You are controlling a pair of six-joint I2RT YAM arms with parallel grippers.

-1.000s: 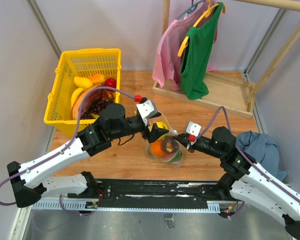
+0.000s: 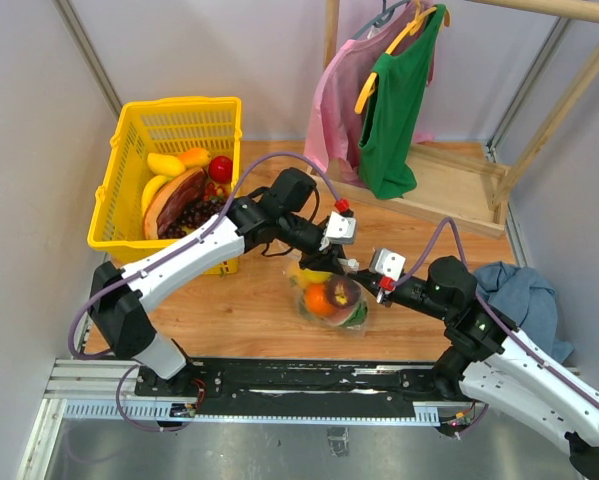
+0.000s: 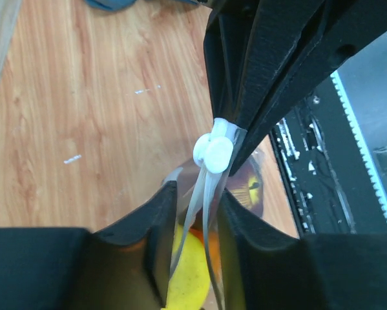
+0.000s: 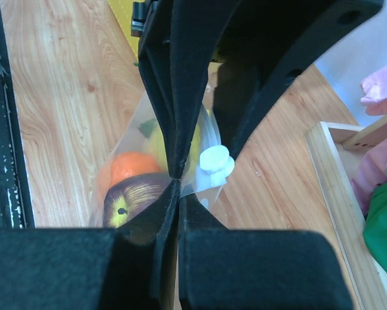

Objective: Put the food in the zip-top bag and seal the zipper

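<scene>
The clear zip top bag (image 2: pixel 331 300) is upright near the table's front, holding an orange fruit (image 2: pixel 319 299), a dark purple one (image 2: pixel 343 291) and a yellow one (image 3: pixel 188 271). A white zipper slider (image 3: pixel 215 151) sits at the end of the zip strip (image 3: pixel 204 197). My right gripper is shut with the bag's edge at its fingertips, close beside the slider (image 4: pixel 215 159). My left gripper is part open over the bag mouth. The zip strip runs through the gap between its fingers, apart from the slider.
At the back left stands a yellow basket (image 2: pixel 107 215) full of food. A wooden rack (image 2: pixel 459 215) with a pink and a green garment (image 2: pixel 404 120) is at the back right. Blue cloth (image 2: pixel 524 305) lies at the right. The two grippers are very close together.
My left gripper has come from the left to over the bag mouth, its wrist turning on the way. The right arm and the bag have barely moved.
</scene>
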